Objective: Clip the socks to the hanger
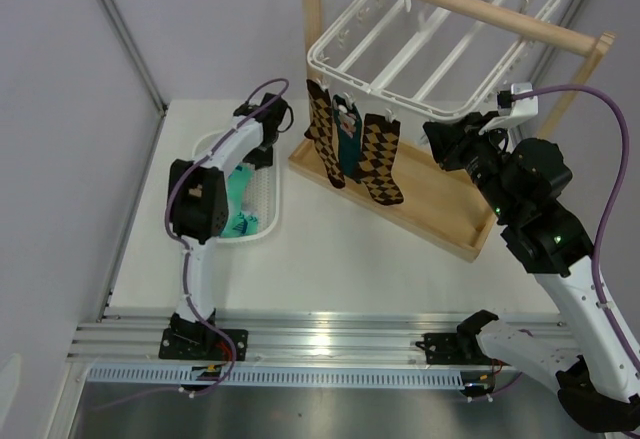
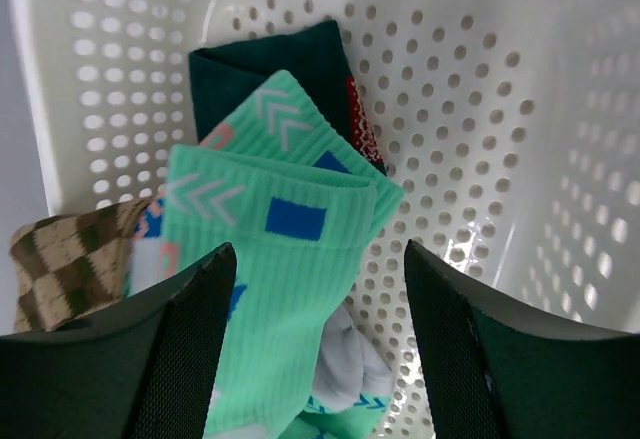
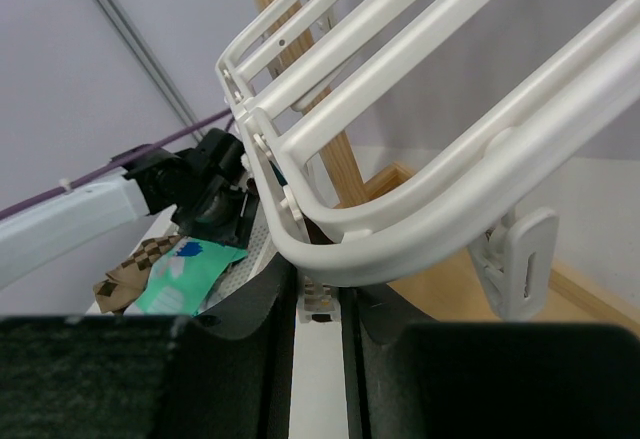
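Above the white basket [image 1: 275, 221] my left gripper stands open with nothing held. Below its fingers lies a mint-green sock [image 2: 270, 304] with a blue patch, over a dark green sock [image 2: 225, 81] and a brown checkered sock [image 2: 65, 269]. At the front edge of the white hanger [image 1: 375, 90], my right gripper is shut on a small white clip [image 3: 319, 296]; no sock shows in it. Two checkered socks, one on the left [image 1: 323, 134] and one on the right [image 1: 380, 159], hang from clips with a teal sock [image 1: 348, 139] between them.
The hanger rests on a wooden rack [image 1: 470, 4] whose base [image 1: 440, 199] stands right of the basket. Another free clip [image 3: 520, 259] hangs at the hanger's edge, right of my right gripper. The front middle of the white table [image 1: 330, 269] is clear.
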